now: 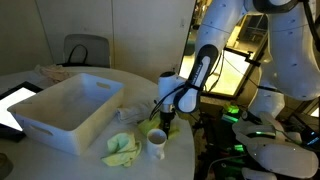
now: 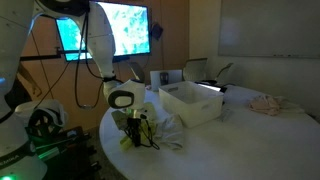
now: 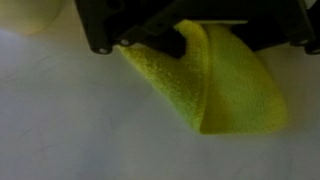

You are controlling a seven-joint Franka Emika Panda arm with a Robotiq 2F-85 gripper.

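My gripper [image 1: 167, 125] points down at a yellow-green cloth [image 1: 150, 126] on the white table, right behind a white mug [image 1: 156, 144]. The wrist view shows the cloth [image 3: 205, 85] rising in a fold between my two dark fingers, which stand apart on either side of it. Whether both fingers press on the cloth cannot be made out. A second, paler green cloth [image 1: 122, 150] lies crumpled to the left of the mug. From the other side, the gripper [image 2: 140, 135] hides much of the cloth.
Behind the cloths is a large white bin [image 1: 70, 110], empty as far as shows. A grey-white crumpled cloth [image 2: 172, 133] lies between bin and gripper. A dark flat device [image 1: 12, 110] sits far left. The table's front left part is clear.
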